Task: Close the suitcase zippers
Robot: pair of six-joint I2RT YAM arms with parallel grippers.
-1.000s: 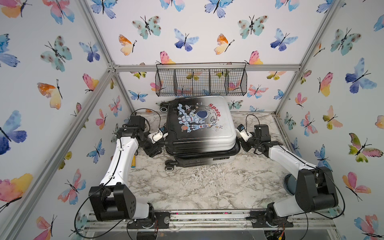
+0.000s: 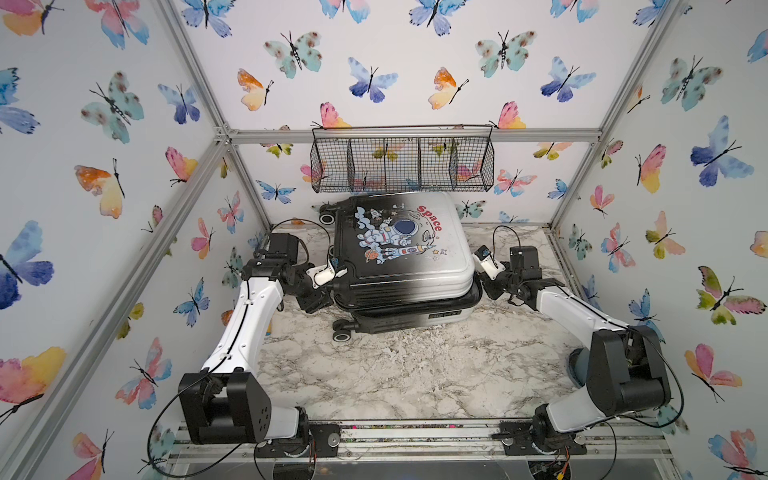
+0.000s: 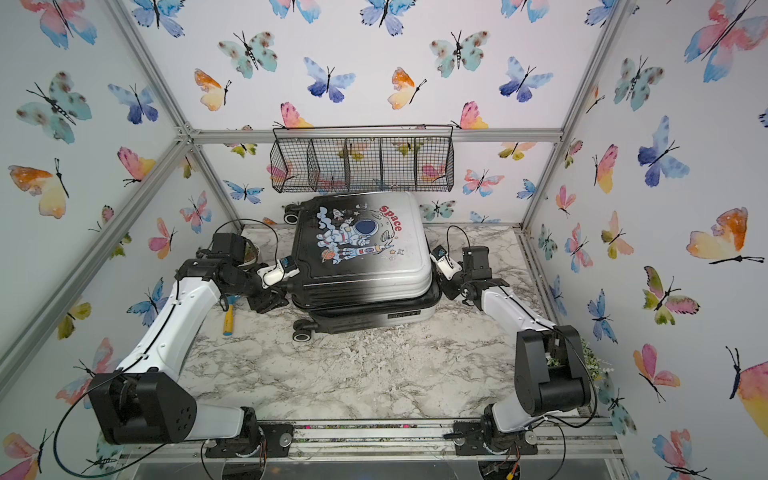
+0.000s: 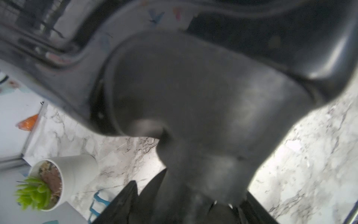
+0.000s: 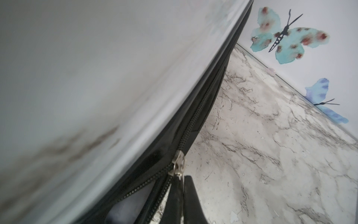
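Note:
A suitcase (image 2: 400,280) with an astronaut print lies flat, its lid standing apart from the base along the front. In the right wrist view, a black zipper (image 5: 197,112) runs along its side; teeth are joined beyond the metal slider (image 5: 179,161) and spread on the near side. My right gripper is shut on the slider's thin pull tab, just below the slider. At the suitcase's left side, my left gripper has its fingers apart on either side of a dark caster (image 4: 208,89); whether they press on it is hidden.
A white pot (image 4: 78,173) with a succulent stands on the left. A yellow-handled tool (image 3: 229,321) lies near the left arm. Behind the suitcase hangs a wire basket (image 2: 402,164). The marble tabletop (image 2: 432,364) is clear in front.
My left gripper has shifted right along the suitcase's left side. The suitcase and its front caster have slid slightly right. My right gripper has barely moved.

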